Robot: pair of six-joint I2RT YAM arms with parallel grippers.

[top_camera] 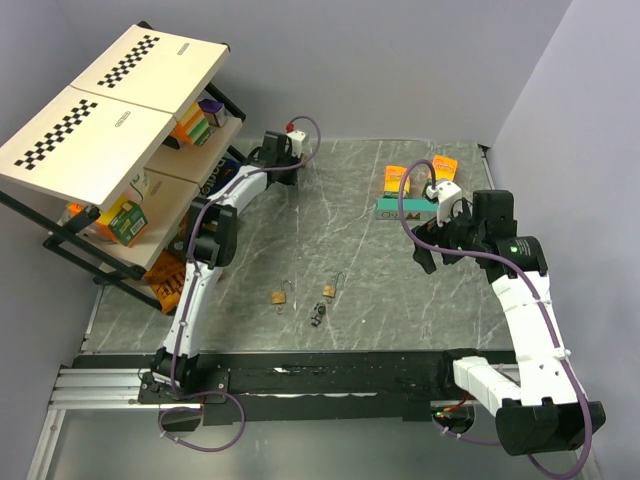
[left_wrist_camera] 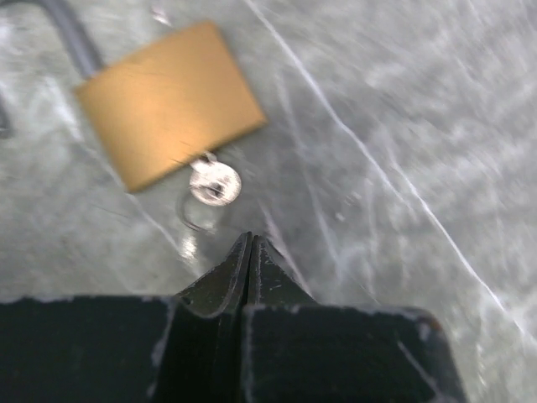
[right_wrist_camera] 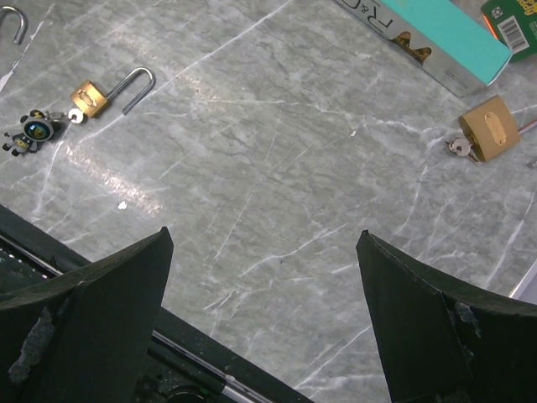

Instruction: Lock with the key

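Observation:
My left gripper is at the back left of the marble floor. In the left wrist view its fingers are shut, just below a brass padlock with a silver key at its edge and a small ring beside it. My right gripper stands open above the floor on the right, nothing between its fingers. The right wrist view shows a padlock with open shackle beside a dark keychain, and another padlock with keys.
A shelf rack with boxes fills the left side. Orange packets and a teal box lie at the back right. The middle of the floor is clear apart from the small padlocks near the front.

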